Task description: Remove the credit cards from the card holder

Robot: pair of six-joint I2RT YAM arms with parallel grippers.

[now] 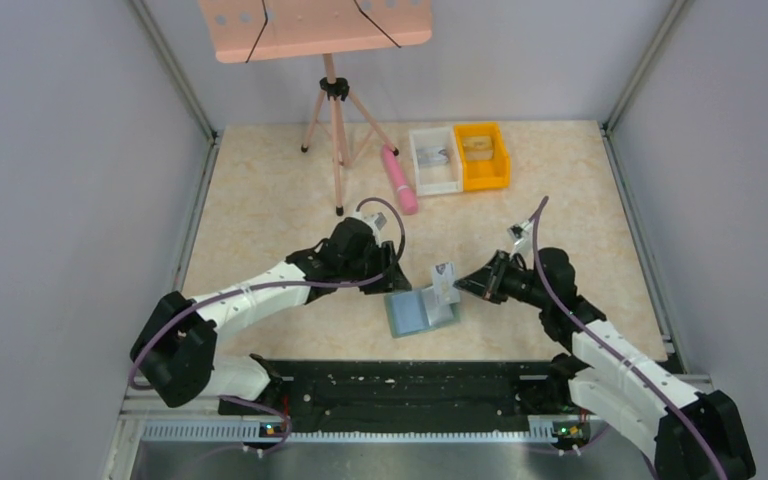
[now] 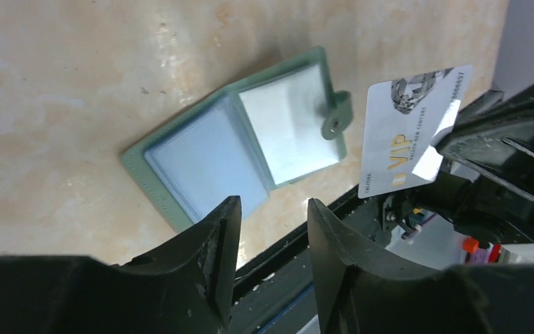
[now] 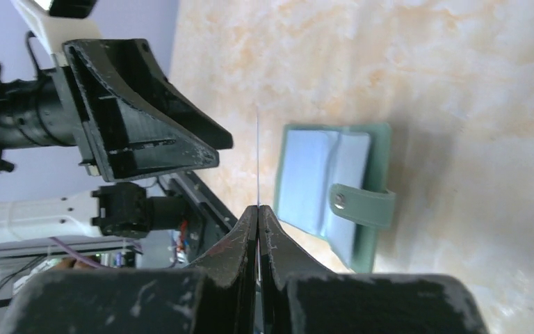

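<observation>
The green card holder [image 1: 410, 313] lies spread on the table, with a pale blue pocket and a whitish pocket in the left wrist view [image 2: 292, 125]. Its snap tab [image 2: 338, 115] sticks out at one side. Above it hangs a white VIP card [image 2: 382, 129], pinched by its edge in my right gripper [image 1: 462, 285]. From the right wrist this card [image 3: 257, 160] appears edge-on, a thin upright line rising from the closed fingertips. My left gripper is open, its fingers apart and empty, beside the holder's left end.
A white bin [image 1: 438, 180] and a yellow bin [image 1: 495, 170] stand at the back, each with something inside. A pink bottle-like object [image 1: 400, 182] lies by a tripod stand [image 1: 336, 130]. The table right of the holder is clear.
</observation>
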